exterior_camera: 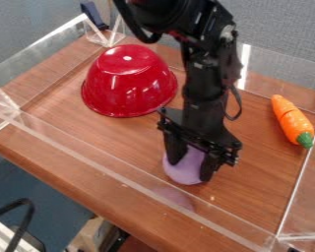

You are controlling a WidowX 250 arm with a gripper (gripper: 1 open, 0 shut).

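My black gripper (197,148) reaches down from the top of the camera view to the middle right of the wooden table, with its fingers around a purple object (184,170) resting on the tabletop. The object is largely hidden by the gripper, and whether the fingers are closed on it is hard to tell. A red upturned bowl (127,82) sits to the back left of the gripper. An orange carrot (291,120) with a green tip lies at the right.
Clear plastic walls edge the wooden table (107,167), with a grey wall behind. Bare wood lies in front of the bowl and between gripper and carrot. Dark cables hang at the lower left, off the table.
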